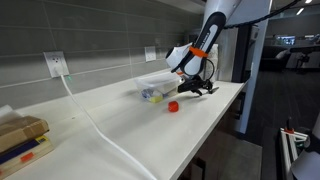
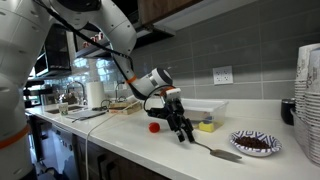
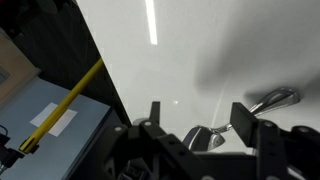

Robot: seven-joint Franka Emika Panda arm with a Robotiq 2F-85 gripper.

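Note:
My gripper (image 2: 187, 139) is low over the white counter, close to the handle end of a spatula-like metal utensil (image 2: 226, 156) lying flat there. In the wrist view the gripper's dark fingers (image 3: 247, 120) stand apart. A shiny metal utensil (image 3: 276, 101) shows there, partly hidden by the right finger, and another piece of metal appears lower between the fingers. Nothing is visibly clamped. From the first exterior side, the gripper (image 1: 202, 91) hovers at or just above the counter; contact cannot be made out.
A red object (image 2: 154, 127) sits on the counter to one side. Behind the arm stand a white bin (image 2: 200, 107) and a yellow block (image 2: 207, 127). A patterned plate with dark contents (image 2: 254, 143) and stacked dishes (image 2: 309, 100) are at the right. The counter's near half (image 1: 110, 145) is clear.

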